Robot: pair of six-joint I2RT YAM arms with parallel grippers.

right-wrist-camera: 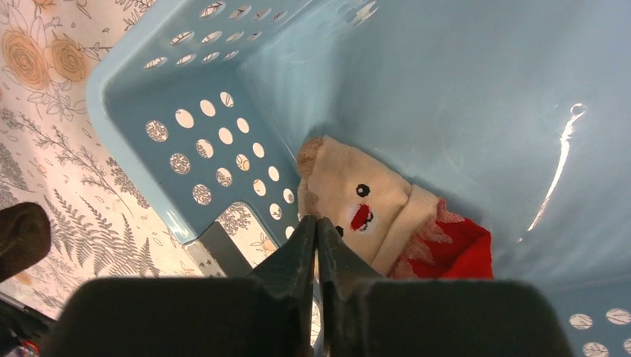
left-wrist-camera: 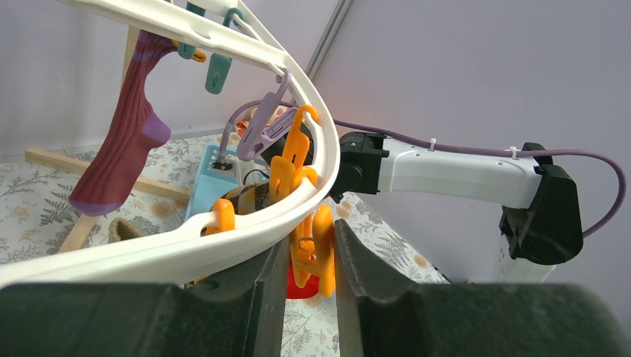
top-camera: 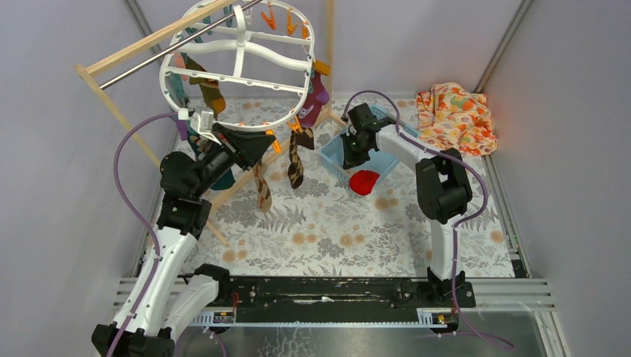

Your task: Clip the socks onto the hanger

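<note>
The white hanger [top-camera: 238, 56] holds several socks and clips. My left gripper [top-camera: 264, 141] is shut on an orange clip [left-wrist-camera: 322, 249] at the hanger's near rim, seen closely in the left wrist view. My right gripper is low in the blue basket, its fingertips close together at a cream sock with a face and red cuff [right-wrist-camera: 357, 193]; whether it grips the sock is unclear. From above, the red part of that sock [top-camera: 364, 181] shows at the basket's near side.
A wooden frame [top-camera: 134, 46] supports the hanger on the left. Patterned orange cloth [top-camera: 454, 119] lies at back right, beside the basket [top-camera: 383, 163]. The table front is clear.
</note>
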